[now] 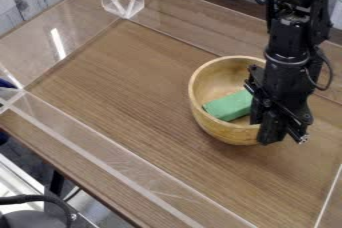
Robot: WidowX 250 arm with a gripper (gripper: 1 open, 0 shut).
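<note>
My black gripper point(274, 113) reaches down from the top right over a tan wooden bowl point(214, 77), its fingertips at the bowl's right side near the rim. It appears shut on that rim, though the dark fingers hide the exact contact. A green block point(227, 107) lies tilted inside the bowl, to the left of the fingers.
The wooden table point(107, 72) is clear to the left and in front. A small clear plastic object point(122, 0) stands at the back left. Black cables point(27, 202) lie at the lower left, off the table's edge.
</note>
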